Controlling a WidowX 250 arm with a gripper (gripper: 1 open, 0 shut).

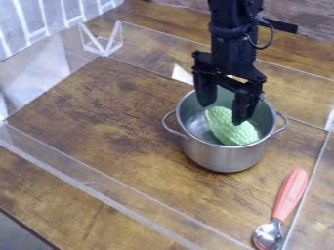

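A steel pot (222,151) with two side handles stands upright on the wooden table. Inside it a green, textured piece (229,127) leans at a tilt. My black gripper (225,96) is open and reaches down into the pot's mouth, its fingers above the green piece. Whether they touch it is unclear.
A pink-handled scoop (290,200) lies at the right front. Clear plastic walls (117,181) border the work area. The left part of the table (98,117) is bare.
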